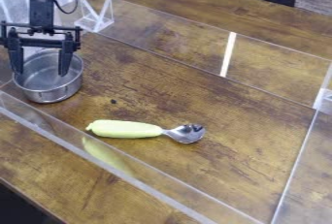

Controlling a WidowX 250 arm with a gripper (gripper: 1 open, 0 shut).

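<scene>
A black gripper point(41, 55) hangs at the upper left over a steel pot point(52, 86), its fingers spread open on either side, with nothing seen held between them. The pot stands upright on the wooden table at the left. A steel spoon with a thick pale yellow handle point(123, 128) lies in the lower middle, bowl to the right.
Clear plastic walls point(231, 55) enclose the work area at the back, front and right. The right of the wooden table point(234, 102) is bare.
</scene>
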